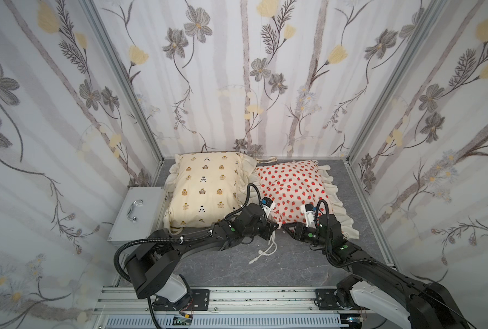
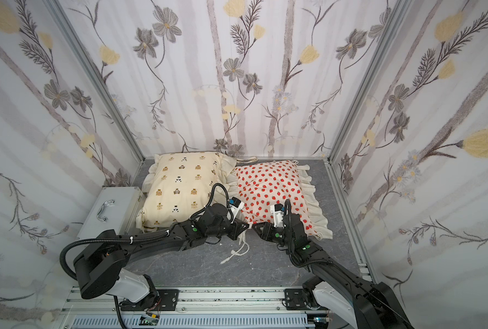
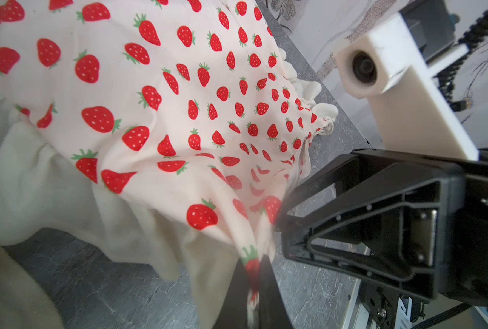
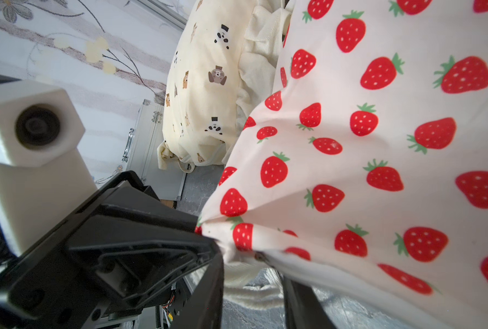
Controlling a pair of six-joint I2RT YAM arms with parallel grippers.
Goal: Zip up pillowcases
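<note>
The strawberry-print pillowcase (image 1: 291, 189) lies on the right of the grey floor, its near edge towards me. At its near left corner my left gripper is shut on the gathered fabric, which runs between the fingertips. My right gripper is part open at the near edge, close to that corner. A small dark piece, perhaps the zipper pull (image 4: 259, 256), shows at the edge just above the gap between the right fingers. Most of the zipper line is hidden under the fold. The cream pillowcase (image 1: 202, 186) with animal prints lies to the left.
White cords (image 1: 265, 252) hang from the held corner onto the floor. A silver case (image 1: 139, 219) stands at the far left. The grey floor (image 1: 298, 266) in front of the pillowcases is largely clear. Walls close in the back and sides.
</note>
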